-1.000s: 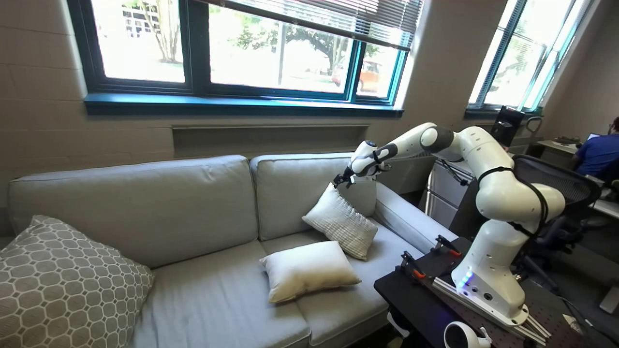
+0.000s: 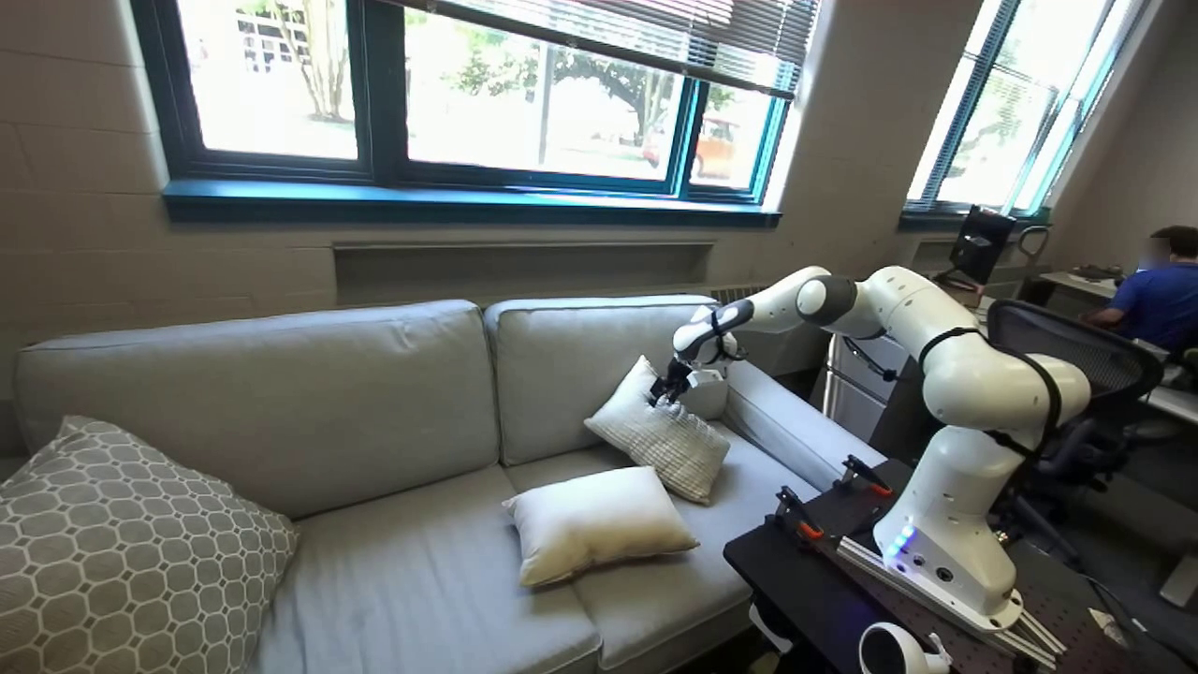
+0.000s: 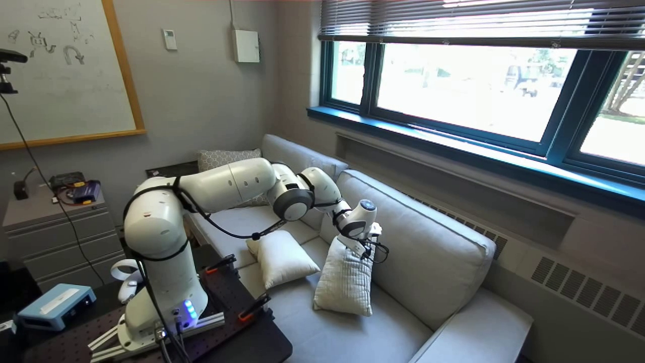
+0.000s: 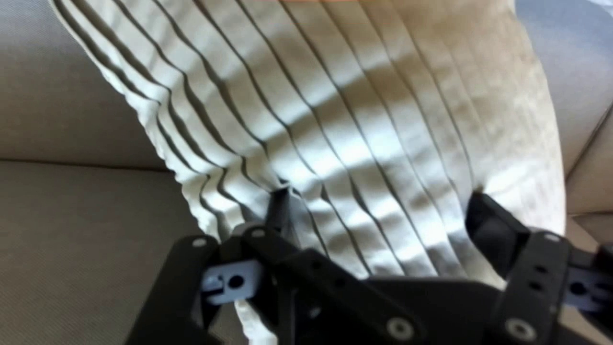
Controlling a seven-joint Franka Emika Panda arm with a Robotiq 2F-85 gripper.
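Observation:
A pale pillow with pleated ridges [image 2: 674,444] leans against the sofa's backrest at its right end. My gripper stands open over the pleated face, its two dark fingers wide apart. In the wrist view the left fingertip [image 4: 279,207] presses into a fold and the right fingertip [image 4: 488,215] touches the cloth near the pillow's smooth side. In exterior view 2 the hand hides the upper part of the pleated pillow [image 3: 344,281]. A plain cream pillow [image 2: 601,519] lies flat on the seat just in front, apart from the gripper.
A large patterned pillow [image 2: 135,550] rests at the sofa's far left. The part of the sofa seat [image 2: 416,573] between the patterned pillow and the plain cream one is bare. My arm's base stands on a black table [image 2: 775,562] with clamps at its edge, beside the sofa's armrest [image 2: 786,421].
My gripper has come down from the pleated pillow's top corner onto its face, and the cloth there is now dented. The other pillows have not moved.

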